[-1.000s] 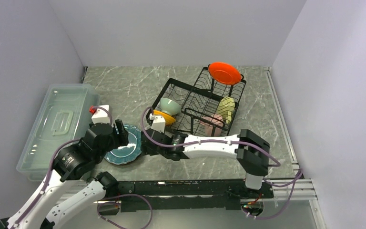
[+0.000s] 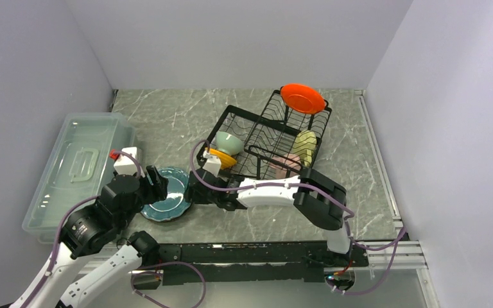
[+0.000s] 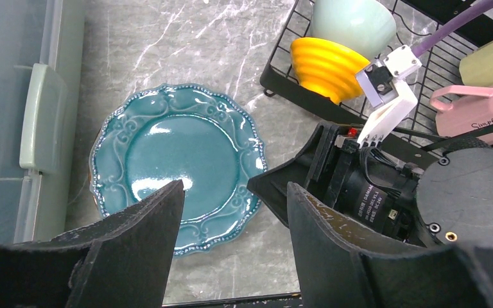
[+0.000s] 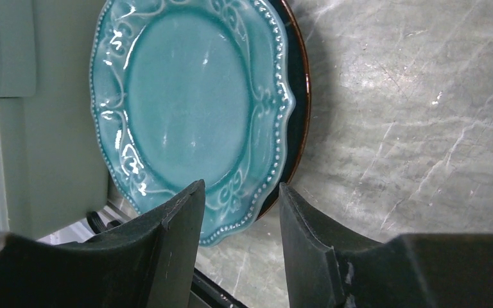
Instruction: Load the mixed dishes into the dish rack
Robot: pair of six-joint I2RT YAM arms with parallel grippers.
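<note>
A teal plate point(image 3: 183, 157) with a beaded, scalloped rim lies on the counter, on top of a darker brown-rimmed plate point(image 4: 303, 96) whose edge peeks out. Over its left part in the top view hangs my left gripper, part open and empty. From the right, my right gripper reaches the plate's rim, its fingers apart on either side of the edge in its wrist view; contact cannot be made out. The black dish rack point(image 2: 244, 114) holds a pale green bowl point(image 2: 229, 143), a yellow bowl point(image 3: 327, 67), a pink mug point(image 3: 475, 112) and an orange-red plate point(image 2: 302, 99).
A clear lidded bin point(image 2: 70, 173) stands close on the left of the plates. A yellow-green dish point(image 2: 305, 146) also sits in the rack. Bare counter point(image 2: 167, 122) lies behind the plates, and more right of the rack.
In the top view my left gripper has shifted slightly left and down. My right gripper has come a little left, towards the plate's rim, its elbow swinging left too. The dishes stay put.
</note>
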